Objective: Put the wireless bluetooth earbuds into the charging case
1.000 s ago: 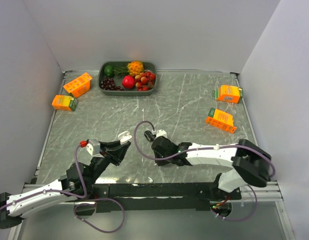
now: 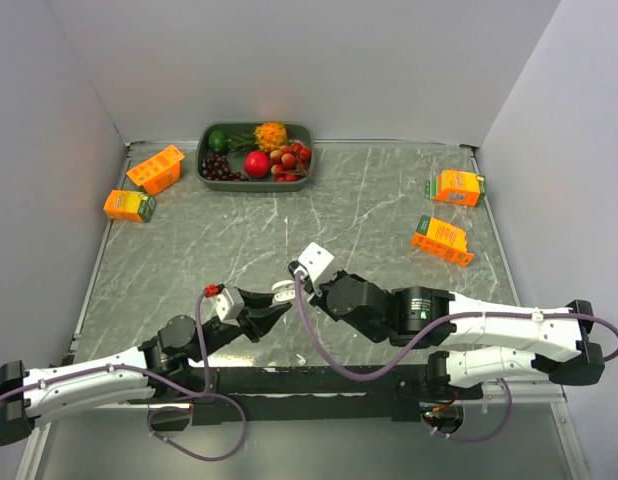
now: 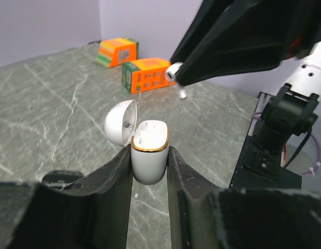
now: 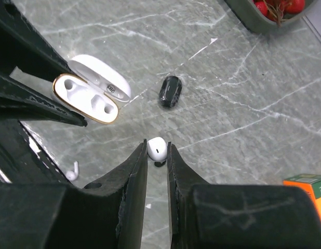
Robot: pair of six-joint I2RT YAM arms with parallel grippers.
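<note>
My left gripper is shut on the white charging case, whose lid stands open; in the right wrist view its two wells (image 4: 85, 97) show empty. My right gripper is shut on a white earbud (image 4: 157, 148), held to the right of the case and a little apart from it. A second white earbud (image 4: 72, 174) lies on the table below, near the front edge.
A dark oblong object (image 4: 170, 92) lies on the marble table (image 2: 189, 260). A tray of fruit (image 2: 207, 180) stands at the back, with orange boxes (image 2: 444, 240) at both sides.
My right gripper has risen from the table. My left gripper, holding the case, has moved right toward the middle.
</note>
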